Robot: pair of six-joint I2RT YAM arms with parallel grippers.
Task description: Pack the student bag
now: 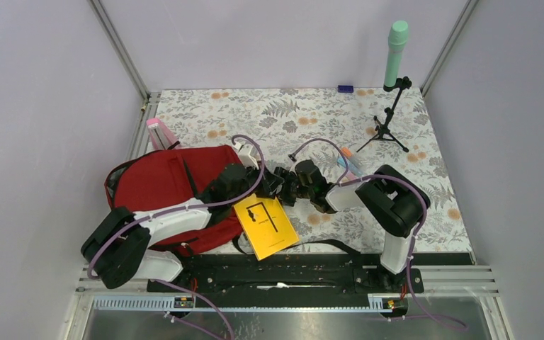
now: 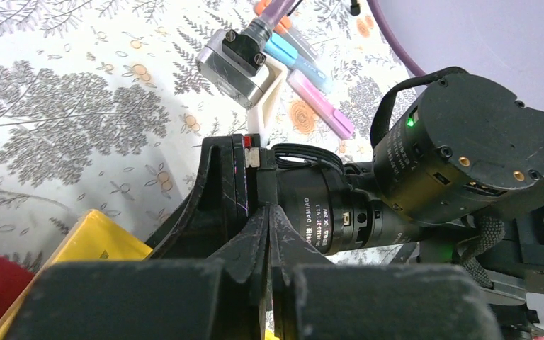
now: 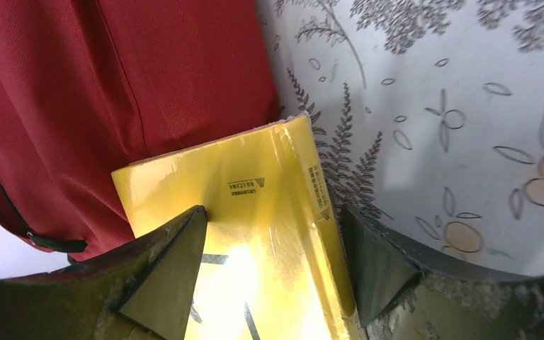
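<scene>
A yellow book [image 1: 265, 228] lies cover up and slanted at the red bag's [image 1: 161, 177] right side, its lower end over the table's front edge. Above its top edge my left gripper [image 1: 272, 185] is shut without holding it; a sliver of yellow shows between the finger bases in the left wrist view. My right gripper stands part open across the book's spine edge, one finger [image 3: 173, 262] over the cover and the other [image 3: 375, 258] beyond the spine. Both grippers almost touch.
Highlighters [image 2: 312, 92] lie beneath the right arm. A pink case [image 1: 161, 134] stands behind the bag, and a black strap [image 1: 326, 243] runs along the front edge. A tripod with a green microphone [image 1: 394, 53] is at back right. The back middle is clear.
</scene>
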